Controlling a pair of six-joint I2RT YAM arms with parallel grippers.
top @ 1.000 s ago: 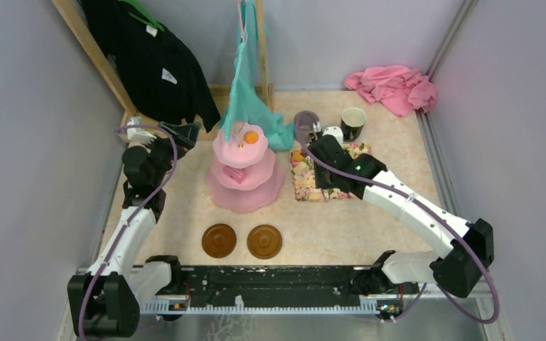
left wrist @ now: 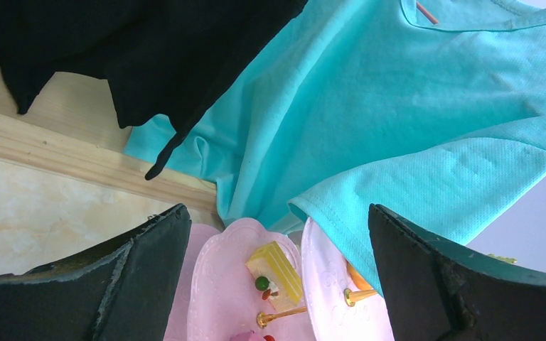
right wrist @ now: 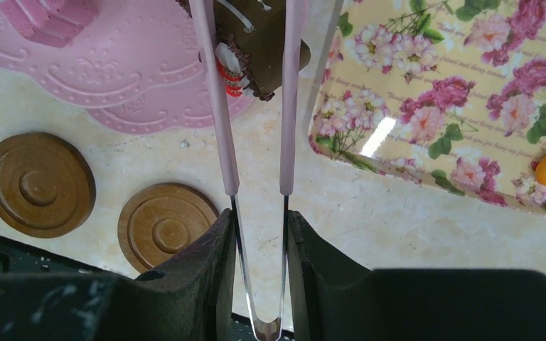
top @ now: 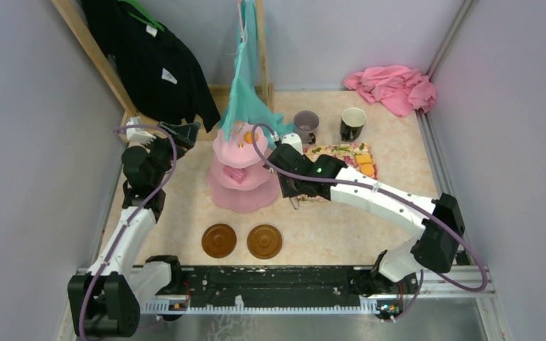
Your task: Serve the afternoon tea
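Observation:
My right gripper is shut on tongs (right wrist: 224,142), whose pink arms reach over a chocolate cake piece (right wrist: 259,53) with red and white trim; it appears to be between their tips. It is beside the pink tiered stand (top: 242,192), which holds pink and yellow pieces. The floral tray (right wrist: 434,106) lies to its right, with orange pieces. Two brown coasters (top: 219,240) lie in front of the stand. My left gripper is open and empty, high at the left, facing the stand and cloths.
A grey mug (top: 306,125) and a dark mug (top: 352,124) stand behind the tray. Hanging teal cloth (top: 249,99) and black garment (top: 170,64) border the back; pink cloth (top: 391,89) lies back right. Front-right table is clear.
My right arm has moved left from over the floral tray to the right side of the tiered stand. The left arm is still.

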